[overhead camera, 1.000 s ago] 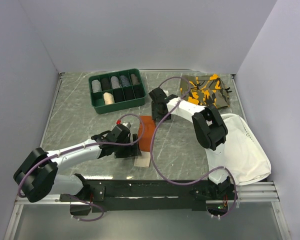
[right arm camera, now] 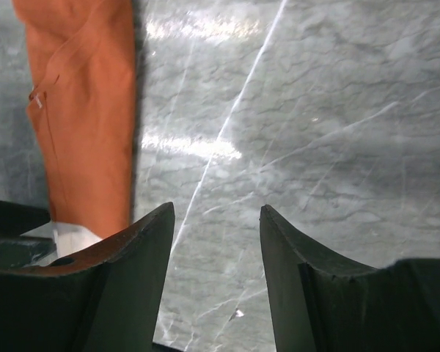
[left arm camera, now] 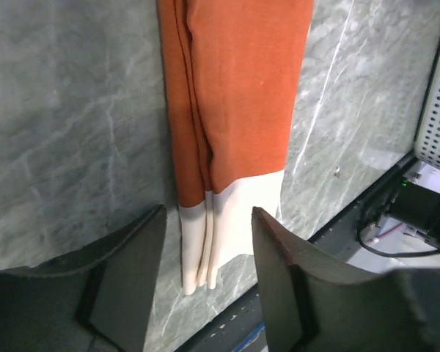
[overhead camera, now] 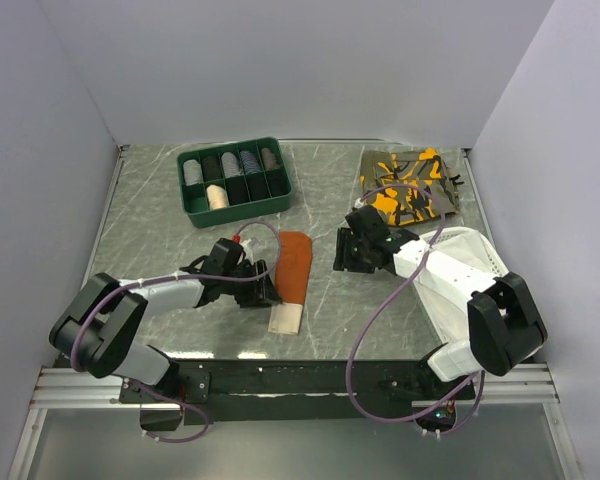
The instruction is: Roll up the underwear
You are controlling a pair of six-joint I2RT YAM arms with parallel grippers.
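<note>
Rust-orange underwear [overhead camera: 293,265] with a pale waistband [overhead camera: 286,318] lies flat on the table as a long folded strip, the band toward the front edge. My left gripper [overhead camera: 272,297] stands open over its left side near the band. In the left wrist view the white band [left arm camera: 246,209] lies beyond and partly between the parted fingers, with layered folds along one edge. My right gripper [overhead camera: 352,262] is open to the right of the cloth, over bare table. The right wrist view has the orange cloth [right arm camera: 95,125] off to the left, and nothing between the fingers.
A green divided box [overhead camera: 187,205] with rolled items stands at the back left. Folded camouflage cloth [overhead camera: 410,185] lies at the back right. A white basket [overhead camera: 470,240] sits at the right, partly under my right arm. Table between cloth and basket is clear.
The right gripper has moved away from the cloth's far end, rightward and toward the front. My left gripper has shifted slightly right and toward the back, and a little down. The cloth lies in the same place.
</note>
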